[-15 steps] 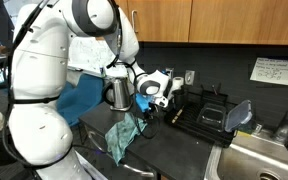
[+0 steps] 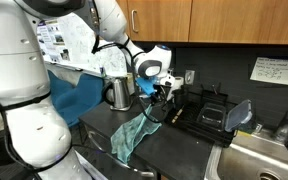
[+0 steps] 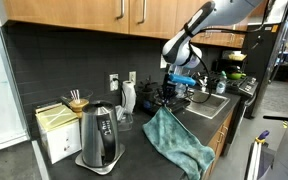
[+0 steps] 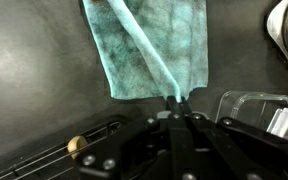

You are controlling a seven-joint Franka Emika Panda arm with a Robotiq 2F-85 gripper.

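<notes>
A teal cloth [image 2: 134,132] lies partly on the dark counter, one end drawn up toward my gripper [image 2: 170,98]. In the wrist view, a narrow fold of the cloth [image 4: 149,48] runs up to the closed fingertips, so the gripper is shut on it. From the other side, the cloth [image 3: 177,138] rises to a peak beneath the gripper [image 3: 166,99], while its lower end spreads flat over the counter.
A black dish rack [image 2: 206,118] stands right of the gripper, with the sink [image 2: 246,160] beyond it. The kettle [image 3: 101,136] is at the counter's other end. Bare counter [image 2: 174,152] lies in front of the rack.
The gripper has risen and moved right, toward the dish rack. The cloth's held end has come up with it, stretching the cloth out from its lower heap.
</notes>
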